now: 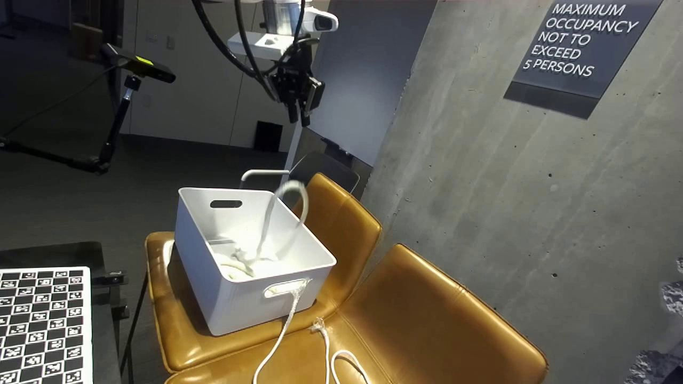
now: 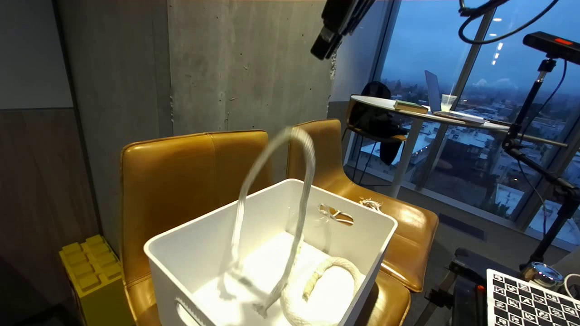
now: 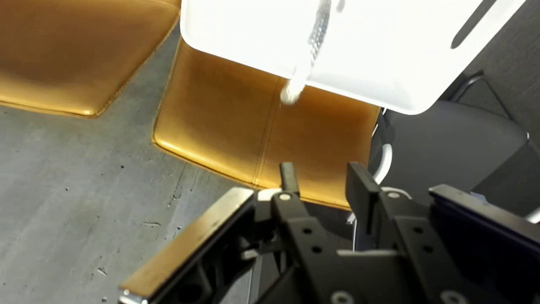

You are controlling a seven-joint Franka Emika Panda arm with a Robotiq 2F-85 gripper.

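Note:
A thick white rope (image 1: 304, 206) arches above the white bin (image 1: 249, 310), its lower parts inside and its top blurred. In exterior view 2 the arched rope (image 2: 250, 182) rises past the bin's rim. My gripper (image 1: 299, 120) is high above the bin toward its back side, clear of the rope. Its two fingers stand apart in the wrist view, where the gripper has nothing between its tips. There the pale rope (image 3: 319, 35) lies over the bin's edge in the picture, away from the fingertips.
More rope (image 2: 345, 263) is coiled on the bin floor. The bin sits on a tan chair (image 1: 160, 294); thinner white cord (image 1: 279, 342) hangs from its handle hole onto the neighbouring seat. A concrete wall (image 1: 474, 192) rises behind the chairs. A black camera stand (image 1: 118, 128) stands at left.

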